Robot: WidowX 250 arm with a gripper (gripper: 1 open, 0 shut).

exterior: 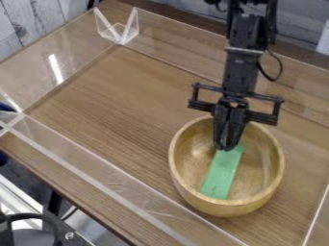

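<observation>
A round tan bowl (264, 192) sits on the wooden table at the lower right, with a long green object (220, 175) lying inside it. My black gripper (226, 144) reaches down from the top into the back half of the bowl, its tip at the upper end of the green object. The fingertips are dark and small, so whether they are touching it or closed on it is unclear.
The wooden table (90, 125) is clear on the left. A clear plastic piece (118, 27) stands at the back left. A dark object (26, 231) with a cable is at the bottom left corner.
</observation>
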